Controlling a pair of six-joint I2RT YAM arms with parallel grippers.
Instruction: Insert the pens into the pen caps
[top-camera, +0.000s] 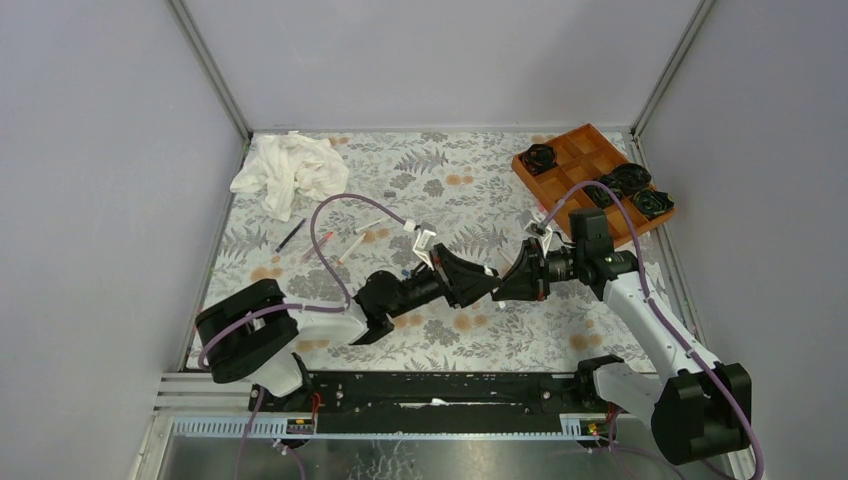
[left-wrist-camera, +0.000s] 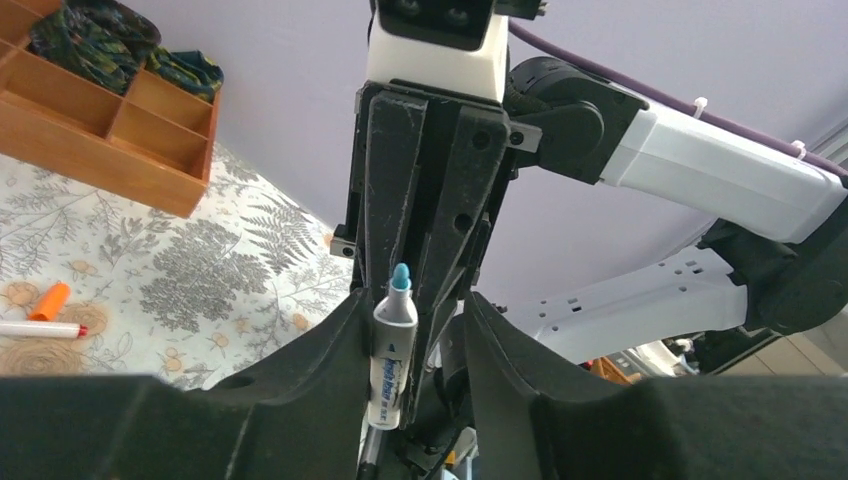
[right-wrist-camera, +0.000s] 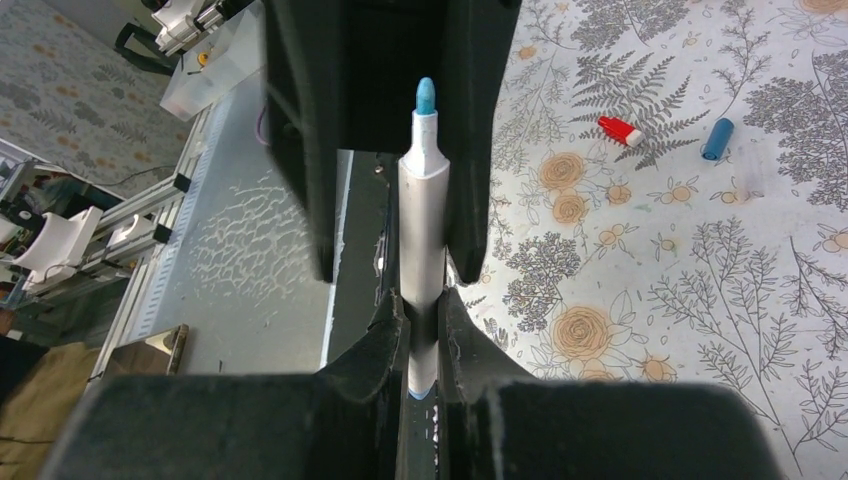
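Note:
A white pen with a light-blue tip (right-wrist-camera: 422, 230) stands upright in my right gripper (top-camera: 500, 282), which is shut on it. My left gripper (top-camera: 478, 276) has its fingers around the same pen, seen up close in the left wrist view (left-wrist-camera: 393, 350); whether they touch it is unclear. A blue cap (right-wrist-camera: 717, 139), a red cap (right-wrist-camera: 619, 130) and an orange cap (left-wrist-camera: 50, 303) lie on the mat. Several other pens (top-camera: 351, 249) lie loose at the left of the table.
A wooden divided box (top-camera: 570, 160) with dark bundled items is at the back right. A white cloth (top-camera: 290, 170) lies at the back left. The back middle of the mat is mostly clear.

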